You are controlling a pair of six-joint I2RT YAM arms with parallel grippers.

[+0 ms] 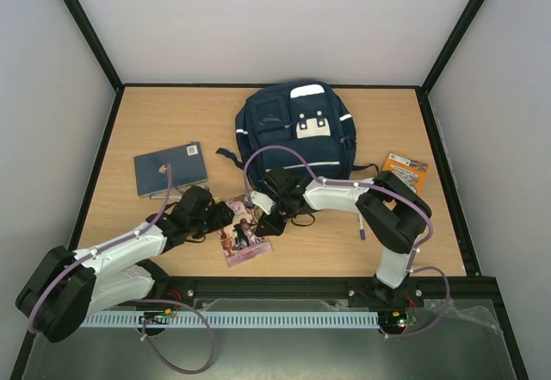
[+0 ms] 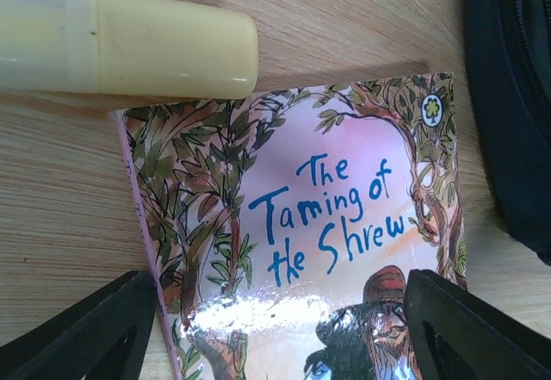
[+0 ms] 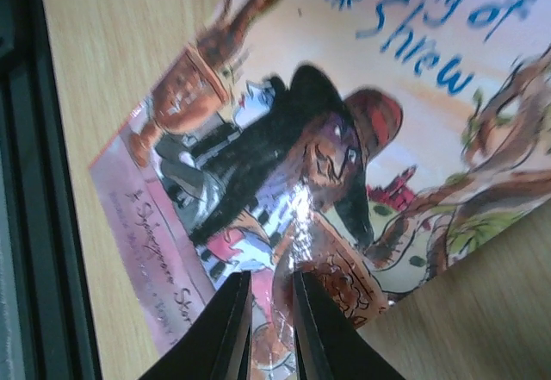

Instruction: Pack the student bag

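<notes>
The Taming of the Shrew book (image 1: 242, 239) lies flat at the front centre. My left gripper is open over it, fingers at either side of the cover in its wrist view. My right gripper is at the cover's lower part, fingers close together with a narrow strip between; whether they grip it is unclear. The navy backpack (image 1: 293, 121) lies at the back centre. A dark folder (image 1: 164, 169) lies at left, an orange book (image 1: 405, 165) at right.
A pale yellow tube (image 2: 172, 44) lies along the book's edge in the left wrist view. A pen (image 1: 362, 232) lies in front of my right arm's forearm. Bare table (image 1: 181, 117) shows at the back left.
</notes>
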